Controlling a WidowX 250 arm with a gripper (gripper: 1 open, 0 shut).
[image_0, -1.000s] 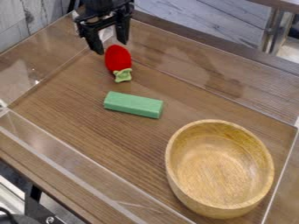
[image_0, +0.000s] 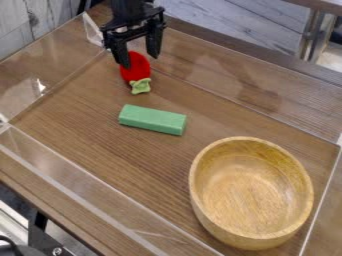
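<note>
My gripper reaches down from the top of the camera view, above a red object with a small green top, which looks like a strawberry lying on the wooden table. Its fingers are at or just behind the upper end of the red object; whether they touch it I cannot tell. The fingers look apart, but the view is too small to be sure of how far.
A green block lies in the middle, below the red object. A large yellow bowl fills the lower right. The table's upper right and left areas are mostly bare. Walls edge the top.
The gripper has shifted slightly to the right and its shape at the fingers has changed a little. The red object, green block and bowl look unmoved.
</note>
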